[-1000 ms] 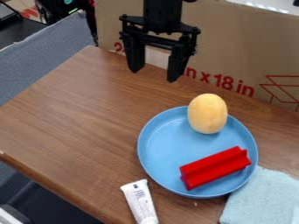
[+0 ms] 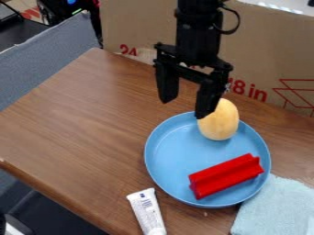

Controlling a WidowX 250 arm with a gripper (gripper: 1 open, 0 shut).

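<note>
My black gripper (image 2: pixel 186 90) is open above the back part of a blue plate (image 2: pixel 172 151), its right finger low beside or just over a pale yellow, egg-shaped object (image 2: pixel 218 127), partly covering its top. A red rectangular object (image 2: pixel 226 174) lies at the front right of the plate. A white tube (image 2: pixel 146 211) lies on the wooden table in front of the plate, at the lower edge of the view.
A light blue cloth (image 2: pixel 274 213) lies at the front right. A cardboard box (image 2: pixel 270 55) stands along the back. The left half of the wooden table (image 2: pixel 73 119) is clear, with its edge at the lower left.
The gripper has moved down and slightly right, from above the back of the table to beside the yellow object on the plate. The other objects look unmoved.
</note>
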